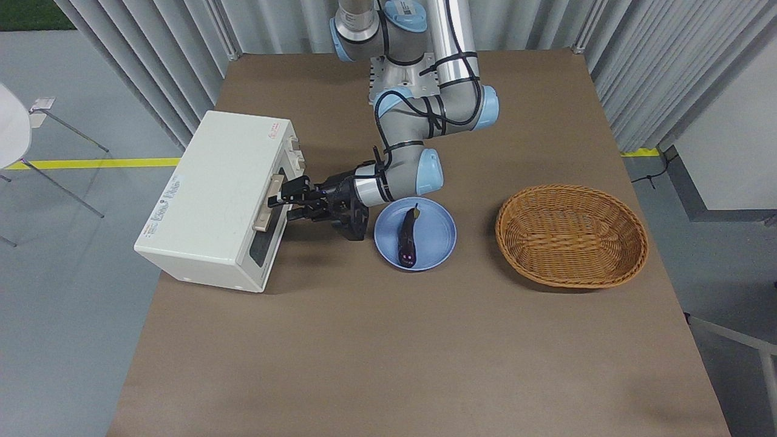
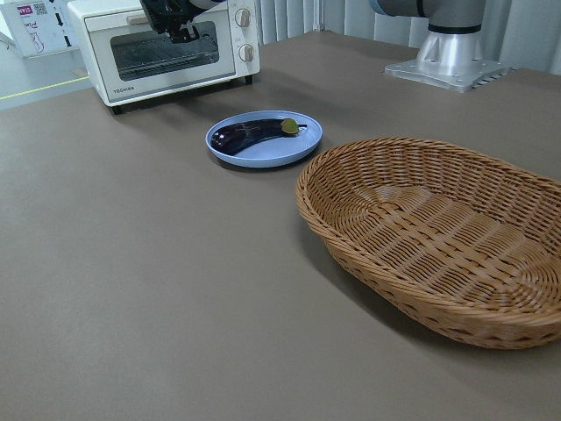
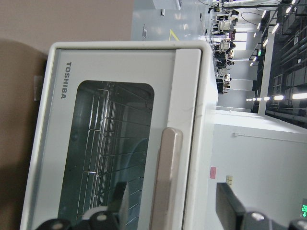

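Note:
A white Toshiba toaster oven point(image 1: 207, 193) sits on the left of the table with its glass door closed. In the wrist view its long beige handle point(image 3: 165, 177) runs along the door between the two open fingers of my gripper, with space on either side. In the front view the gripper point(image 1: 277, 201) is at the handle; whether it touches cannot be told. A dark eggplant point(image 1: 407, 243) lies on a blue plate point(image 1: 437, 226) beside the oven, under and beside the forearm.
A wicker basket point(image 1: 572, 240) stands on the right of the table, apart from the plate. The front of the table point(image 1: 415, 349) is bare. My arm's base is at the back middle.

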